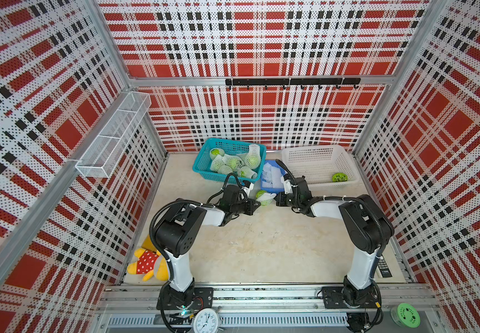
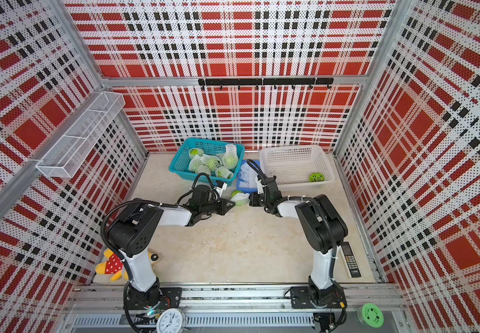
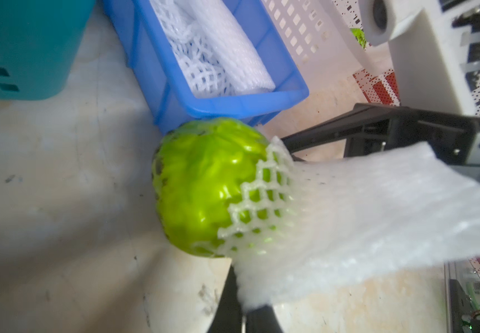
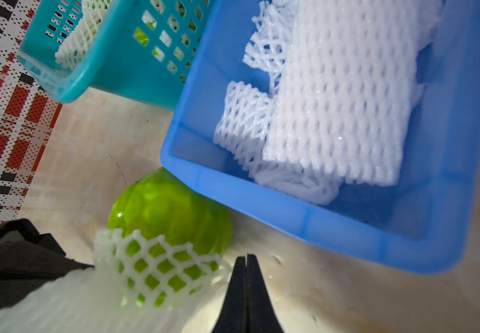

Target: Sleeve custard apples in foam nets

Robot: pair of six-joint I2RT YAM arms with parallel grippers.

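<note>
A bright green custard apple (image 3: 201, 183) lies on the table with a white foam net (image 3: 362, 205) around part of it. The net's loose sleeve trails off to one side, leaving much of the fruit bare. My left gripper is shut beside them; the net hides its tips, so whether any mesh is caught there does not show. Across the fruit, my right gripper is shut by the net's edge, with nothing seen between its fingers. Spare foam nets (image 4: 345, 94) fill a blue tray (image 4: 306, 222) that the fruit sits against.
Behind on the left, a teal basket (image 1: 198, 168) holds several netted apples. A white basket (image 1: 306, 151) at back right contains one bare custard apple (image 1: 339, 177). The front table is clear between the arms, with a yellow toy (image 1: 148, 263) at front left.
</note>
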